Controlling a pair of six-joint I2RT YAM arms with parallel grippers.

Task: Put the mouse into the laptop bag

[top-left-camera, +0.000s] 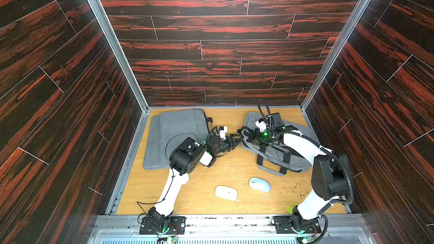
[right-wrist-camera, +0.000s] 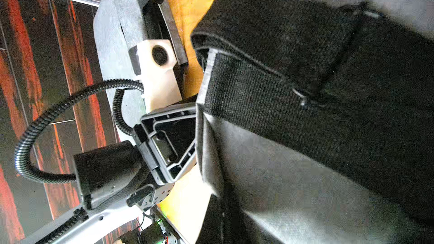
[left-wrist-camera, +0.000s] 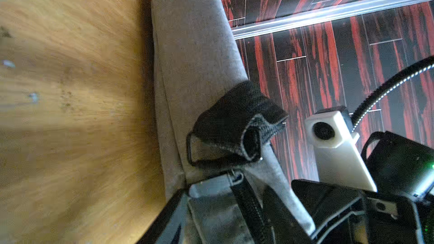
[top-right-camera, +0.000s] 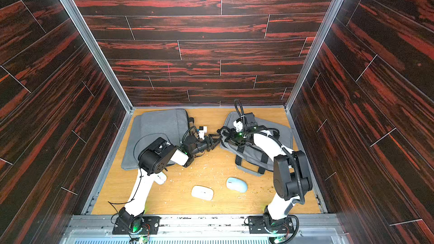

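Observation:
The grey laptop bag (top-left-camera: 296, 131) with black straps lies at the back right of the table. At its left end my left gripper (top-left-camera: 239, 139) has its fingers apart; in the left wrist view the bag's zipped corner (left-wrist-camera: 212, 188) shows between the fingers. My right gripper (top-left-camera: 253, 136) is shut at the same end of the bag; its tips are largely hidden, so whether thin cloth is pinched is unclear. A white mouse (top-left-camera: 226, 193) and a light-blue mouse (top-left-camera: 260, 184) rest on the front of the table. Another white mouse (top-right-camera: 160, 178) is partly behind my left arm.
A second grey fabric case (top-left-camera: 180, 124) lies flat at the back left, partly under my left arm. The bag's carry handle (top-left-camera: 271, 170) sticks out towards the front. Bare wood (top-left-camera: 217, 167) is free between the case and the mice.

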